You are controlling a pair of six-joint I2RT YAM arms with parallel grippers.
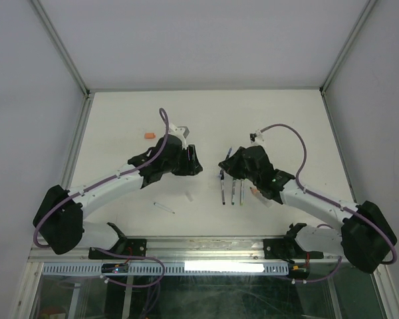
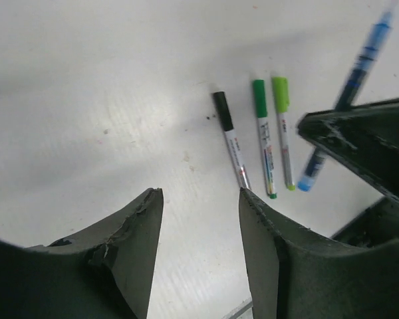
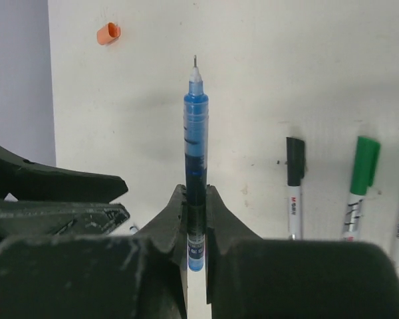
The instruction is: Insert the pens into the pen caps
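Note:
A blue pen with a bare thin metal tip is clasped by my right gripper, shut around its middle; in the left wrist view the same pen [image 2: 356, 76] slants at upper right. My left gripper stands open, nothing between its fingertips. From above, the left gripper [image 1: 193, 161] is left of the right gripper [image 1: 225, 167]. On the table lie a black-capped marker [image 2: 231, 139], a green-capped marker [image 2: 264, 133] and a light-green-capped marker [image 2: 282, 126], each with its cap on.
An orange piece [image 1: 149, 135], hollow-looking in the right wrist view, lies at the back left. A slim white pen-like item [image 1: 164, 207] and a small pale piece [image 1: 189, 197] rest near the front. Much of the back of the table is clear.

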